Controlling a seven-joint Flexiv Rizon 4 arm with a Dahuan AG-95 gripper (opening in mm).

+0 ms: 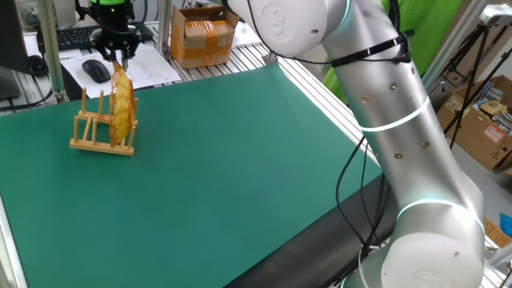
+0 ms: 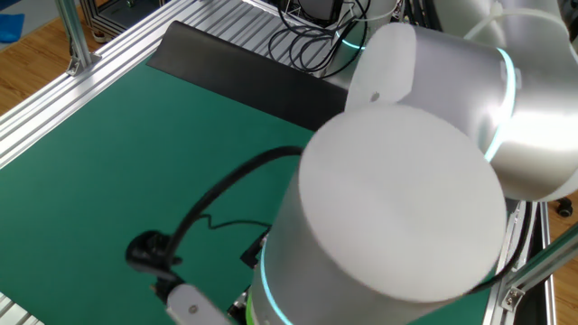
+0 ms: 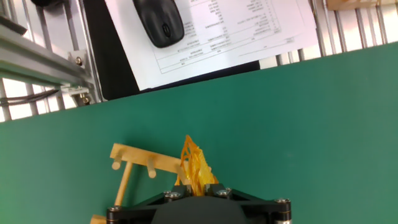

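A yellow-orange woven-looking plate (image 1: 122,108) stands on edge in a small wooden rack (image 1: 102,146) at the far left of the green table. My gripper (image 1: 124,61) points down from above, shut on the plate's top rim. In the wrist view, the orange rim (image 3: 198,168) rises between the nearly closed fingers at the bottom, and part of the rack (image 3: 146,157) shows to its left. The gripper body hides most of the plate there. Exterior view 2 shows the arm but neither plate nor rack.
Behind the table edge lie a black mouse (image 1: 97,71), white papers (image 1: 152,70) and a keyboard. A cardboard box (image 1: 202,36) stands at the back, and a metal post (image 1: 50,48) rises near the back left. The green table (image 1: 216,176) is clear at its middle and right.
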